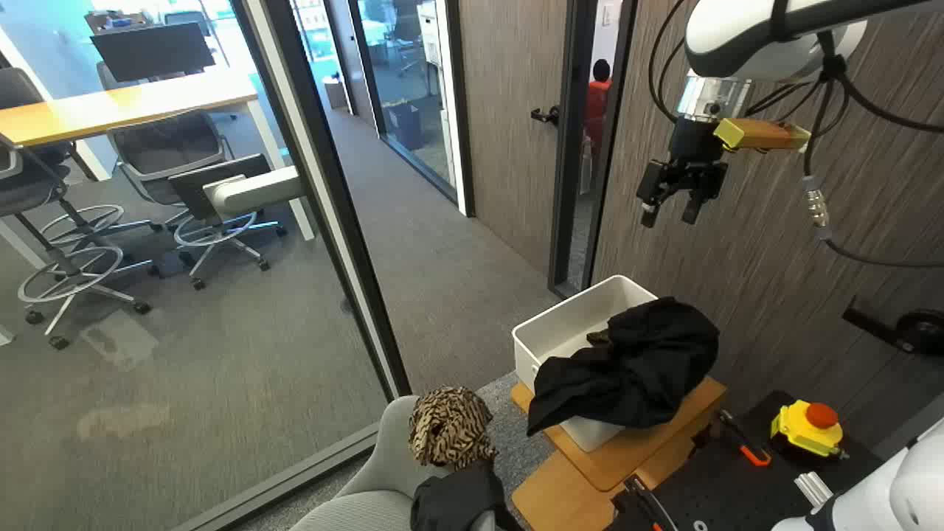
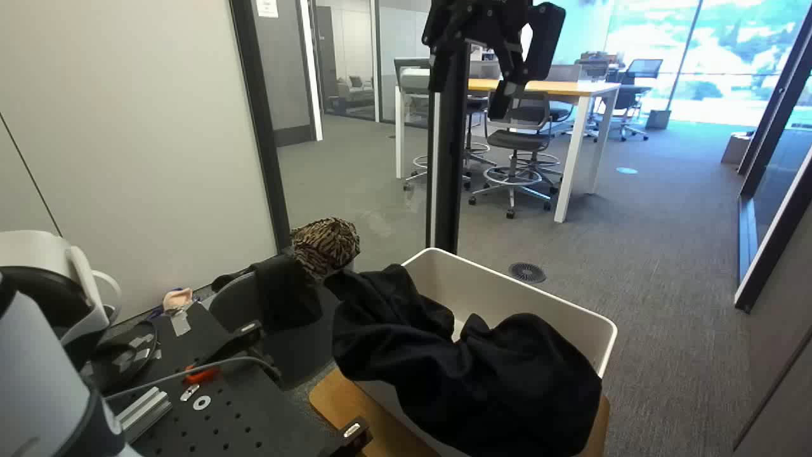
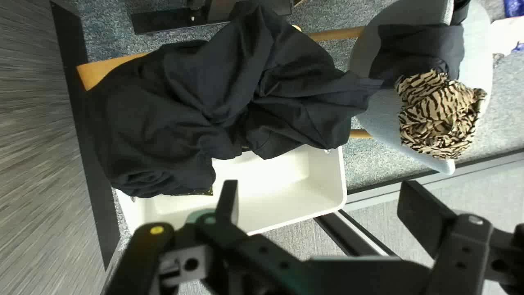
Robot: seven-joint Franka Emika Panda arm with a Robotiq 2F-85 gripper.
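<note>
Above the white bin [image 1: 536, 349] hangs my gripper [image 1: 670, 218], open, with nothing between its fingers. A black cloth [image 1: 630, 367] lies bunched over the bin's near side and spills outside its rim. Seen from the wrist, the black cloth [image 3: 216, 98] covers about half of the white bin [image 3: 275, 191], leaving part of the pale floor bare. A tiger-striped cloth [image 3: 439, 115] sits on the grey chair [image 3: 388, 110], beside another dark cloth [image 3: 417, 51]. My fingertips are well clear of every cloth.
The bin rests on a wooden stand [image 1: 611, 469]. A dark perforated table [image 2: 251, 411] holds tools and metal pieces, and a yellow emergency button [image 1: 807, 428] is near it. A glass partition [image 1: 327, 203] and a wood-panelled wall [image 1: 796, 257] border the space.
</note>
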